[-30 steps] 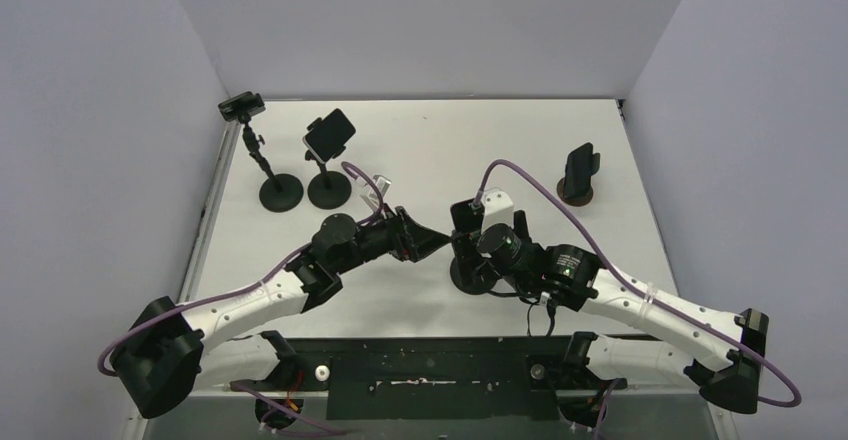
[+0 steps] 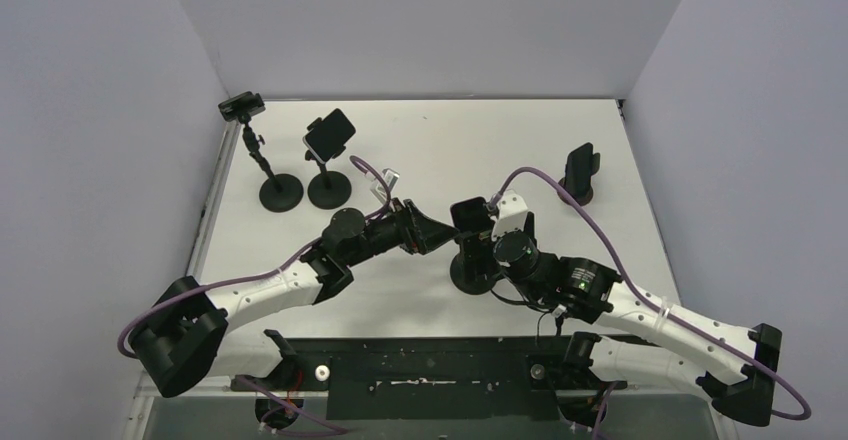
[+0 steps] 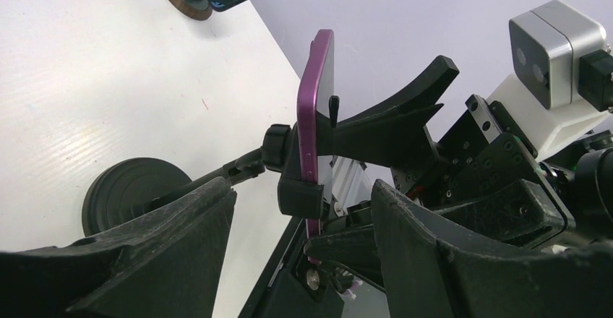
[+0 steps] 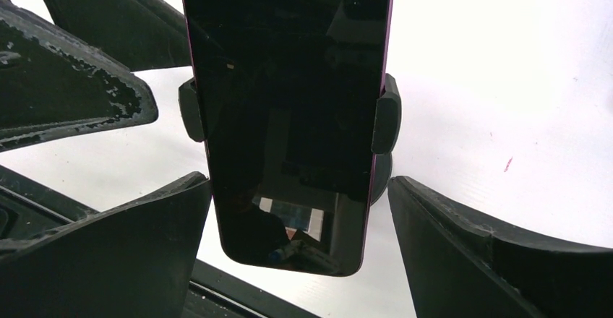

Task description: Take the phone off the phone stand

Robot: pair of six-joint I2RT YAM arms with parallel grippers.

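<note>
A phone [image 4: 289, 115] with a dark screen and purple edge [image 3: 309, 115] is held in the clamp [image 3: 300, 199] of a black stand, whose round base [image 2: 472, 276] rests on the table. My right gripper is open, one finger at each side of the phone; a gap shows at the right edge, while the left finger is close to the other. From the left comes my left gripper, its fingers part open and its fingertips on either side of the clamp in its own view. Whether they touch it is unclear. In the top view the right arm hides part of the stand.
Two other stands stand at the back left, one with a tilted device [image 2: 330, 135] and one with a dark head [image 2: 241, 107]. Another holder with a phone [image 2: 579, 172] is at the right. The back middle of the table [image 2: 460, 140] is clear.
The right arm has shifted slightly rightward around the stand. My left gripper moved a little to the right. The stand has not visibly moved.
</note>
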